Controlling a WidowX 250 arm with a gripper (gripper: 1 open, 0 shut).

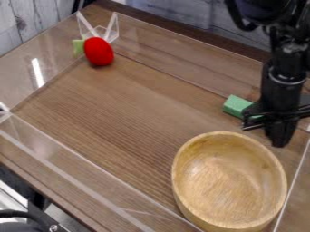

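My gripper (276, 121) is low over the table (121, 136) at the right edge, its black arm rising out of view, with nothing visible between its fingers; it looks shut. Just left of it a green block (238, 105) lies on the table, partly behind the gripper's fingers.
A large tan bowl (227, 186) fills the bottom right, just in front of the gripper. At the upper left a red object (98, 53) stands beside a small pale green item (79, 45) and white, ear-like shapes. The middle and left of the table are otherwise clear.
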